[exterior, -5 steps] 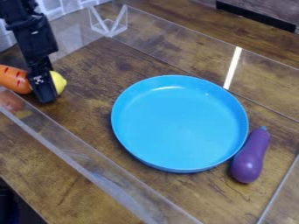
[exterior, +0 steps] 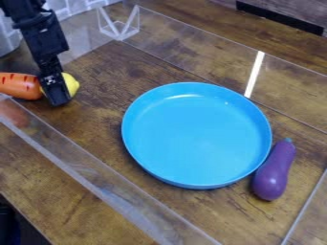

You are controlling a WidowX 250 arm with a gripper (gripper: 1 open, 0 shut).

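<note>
At the upper left, my black gripper (exterior: 54, 88) reaches down low beside an orange carrot (exterior: 18, 85) and a yellow object (exterior: 71, 84), which is partly hidden behind the fingers. Whether the fingers are shut on either is hard to tell. A blue plate (exterior: 196, 135) lies in the middle right, and a purple eggplant (exterior: 273, 172) rests to its lower right.
Clear plastic walls border the wooden work area, one running diagonally along the lower left (exterior: 115, 187). The wood between the gripper and the plate is bare.
The gripper has shifted slightly over the last second, staying low by the carrot and yellow object. The plate and eggplant have not moved.
</note>
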